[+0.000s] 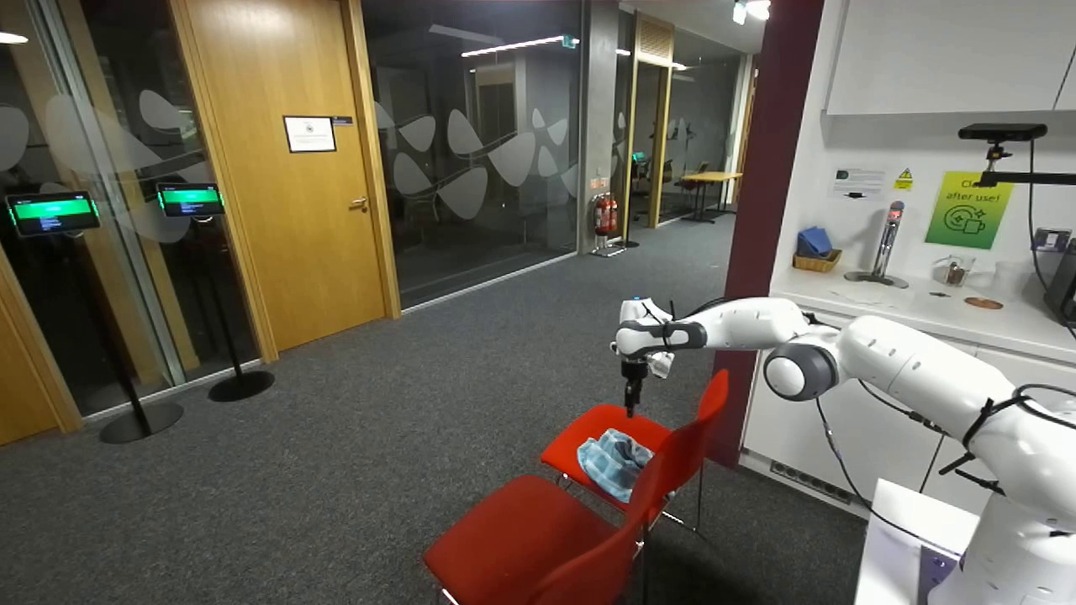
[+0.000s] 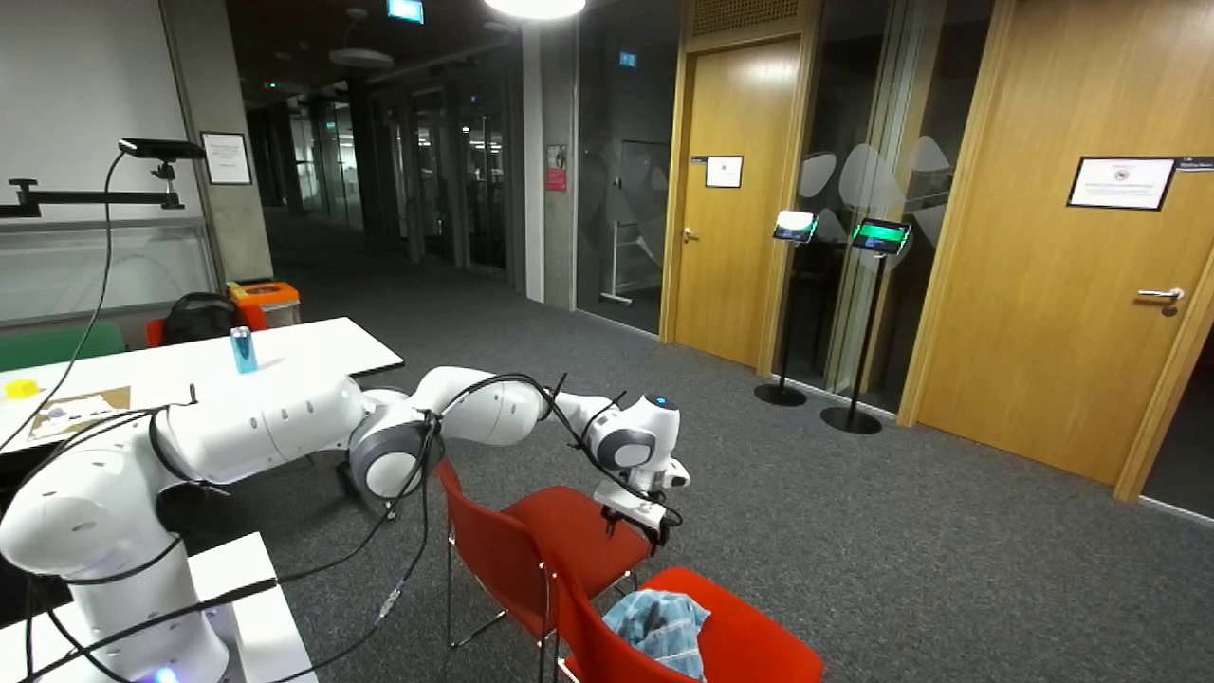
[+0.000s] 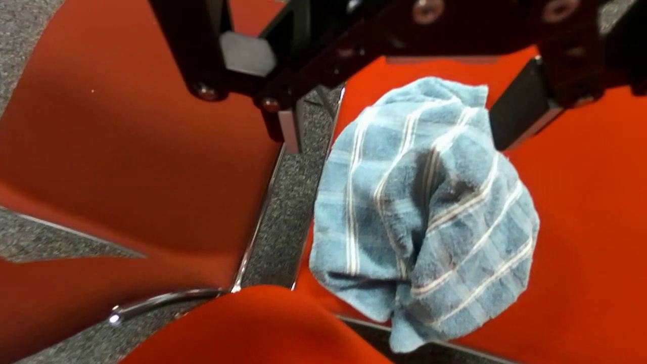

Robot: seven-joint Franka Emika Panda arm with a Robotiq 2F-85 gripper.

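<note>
A crumpled blue cloth [image 3: 370, 200] with white stripes lies on the seat of a bright red chair [image 3: 594, 255], as the wrist view shows from above. It also appears as a small light-blue heap [image 1: 607, 462] in exterior view 1 and as a draped bundle [image 2: 662, 626] in exterior view 2. My gripper is open above the seat, its fingers [image 3: 526, 106] wide apart and nothing held between them. From the side, the gripper [image 1: 632, 402] points down, above the cloth and somewhat toward the far side of the seat.
A second, darker red chair [image 1: 530, 539] stands beside the first, with a narrow gap between their seats. The first chair's backrest [image 1: 711, 428] rises close to the arm. Carpet [image 1: 403, 434] lies clear in front of the chairs. White cupboards [image 1: 807, 403] stand behind.
</note>
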